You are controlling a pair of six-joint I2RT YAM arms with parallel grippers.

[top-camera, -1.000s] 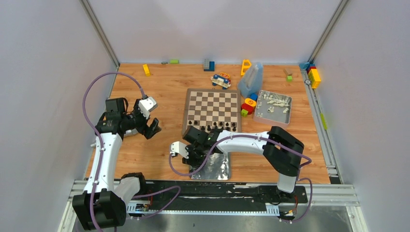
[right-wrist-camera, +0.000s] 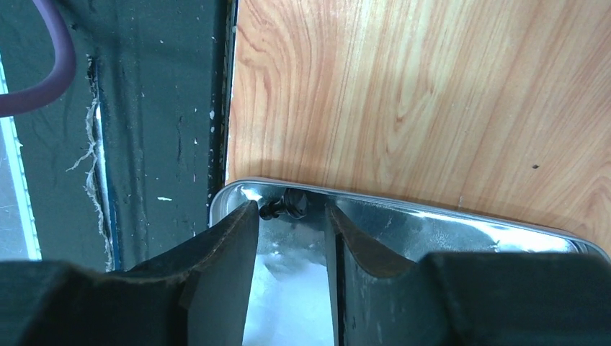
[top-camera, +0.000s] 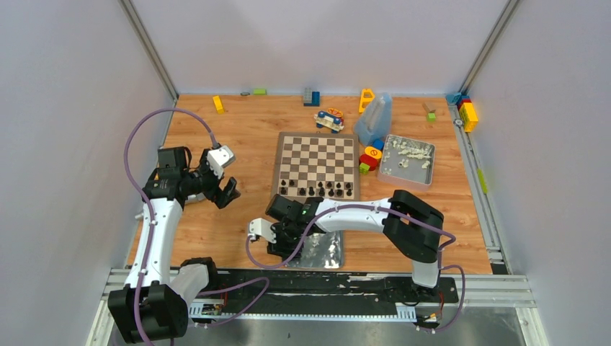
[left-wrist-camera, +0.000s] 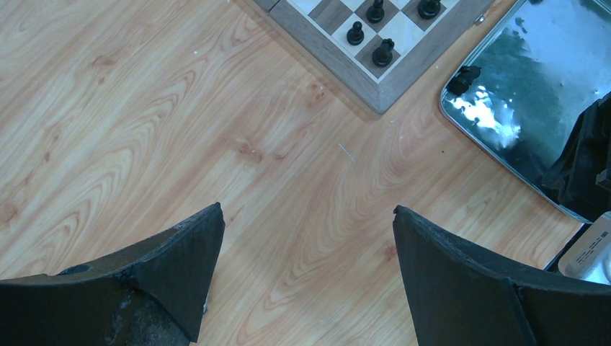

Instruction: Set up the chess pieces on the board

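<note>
Black pieces stand along the near rows of the chessboard (top-camera: 317,158); the white pieces (top-camera: 407,153) lie in a grey metal tray to the right. My right gripper is low over the near metal tray (right-wrist-camera: 432,238), open, with a dark piece (right-wrist-camera: 294,203) lying on its side in the tray's corner just beyond the fingertips. In the left wrist view another dark piece (left-wrist-camera: 463,79) lies at the tray's other end. My left gripper hangs open over bare wood left of the board, nothing between its fingers.
A translucent blue container (top-camera: 372,119), toy blocks (top-camera: 369,160) and a toy car (top-camera: 328,124) sit behind and right of the board. The wood left of the board is clear. The right arm stretches across the front, over the tray.
My right arm has shifted slightly toward the left and front over the tray. The left arm has not moved.
</note>
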